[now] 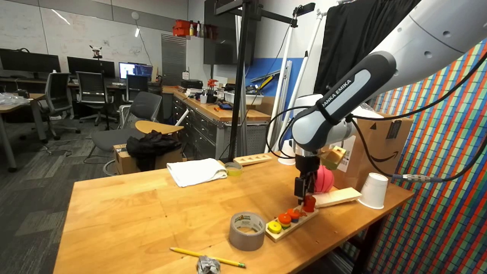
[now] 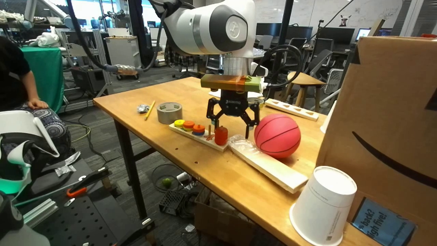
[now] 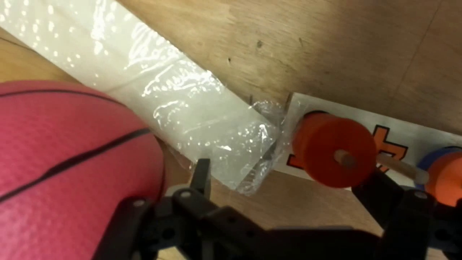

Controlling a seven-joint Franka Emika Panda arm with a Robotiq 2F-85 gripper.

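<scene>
My gripper [image 2: 231, 132] stands open, pointing down, low over the table. One finger [image 3: 201, 175] is beside the pink ball [image 2: 277, 135], near the end of the wrapped board. The other finger [image 3: 376, 193] is close to the red ring stack [image 3: 340, 149]; whether they touch I cannot tell. Nothing shows held in the fingers. The stack sits on a peg at one end of the wooden peg board [image 1: 279, 235]. Along that board are also a bare peg [image 3: 402, 169], an orange-and-blue stack [image 2: 198, 130], another orange-topped stack [image 2: 188, 125] and yellow rings [image 1: 274, 227].
A plastic-wrapped wooden board [image 2: 270, 167] lies end to end with the peg board. Grey tape [image 1: 247, 232], a pencil [image 1: 207, 257] and a white cloth [image 1: 196, 171] lie elsewhere. A white cup [image 2: 323, 207] and a cardboard box [image 2: 381, 123] stand past the ball. The table's middle is clear.
</scene>
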